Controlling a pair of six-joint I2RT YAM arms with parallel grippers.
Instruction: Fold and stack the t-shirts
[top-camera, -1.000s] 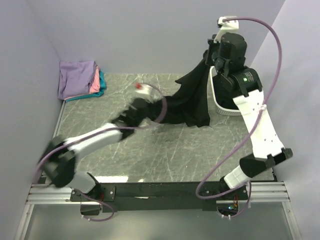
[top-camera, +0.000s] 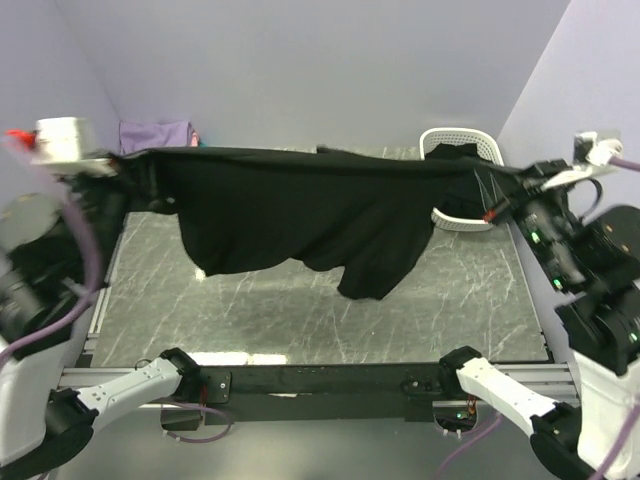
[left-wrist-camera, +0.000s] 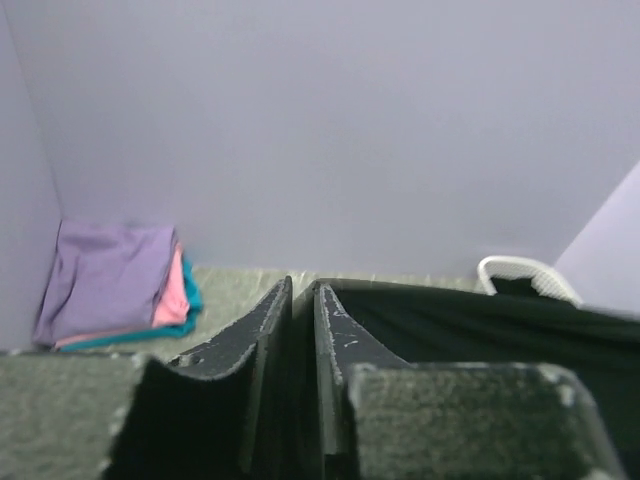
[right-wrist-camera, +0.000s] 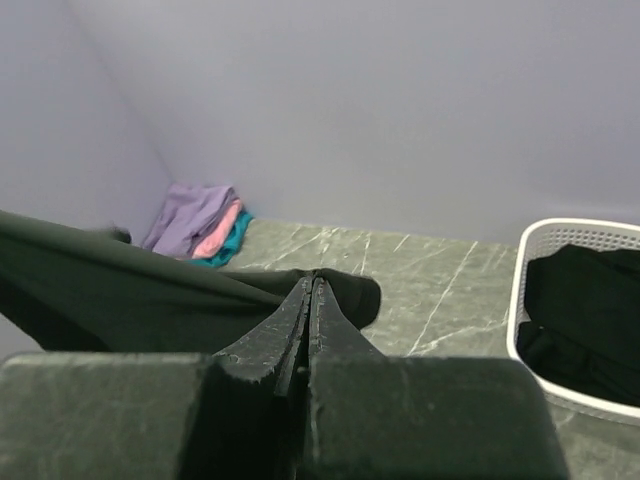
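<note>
A black t-shirt (top-camera: 290, 210) hangs stretched nearly straight between my two grippers, above the table. Its lower edge droops unevenly. At its left end is my left gripper, its fingertips slightly parted with dark cloth between and behind them; whether they grip it cannot be told. My right gripper is shut on the shirt's right corner, and a small fold of cloth sticks out past its tips. A folded stack, purple on top with pink and teal below, shows at the back left.
A white basket (right-wrist-camera: 522, 290) holding more black cloth (right-wrist-camera: 585, 300) stands at the back right. Walls close in the back and sides. The front of the grey marbled table (top-camera: 300, 325) is clear.
The arms have spread apart, the left outward to the left and the right outward to the right. The shirt has gone from bunched and sagging to wide and taut.
</note>
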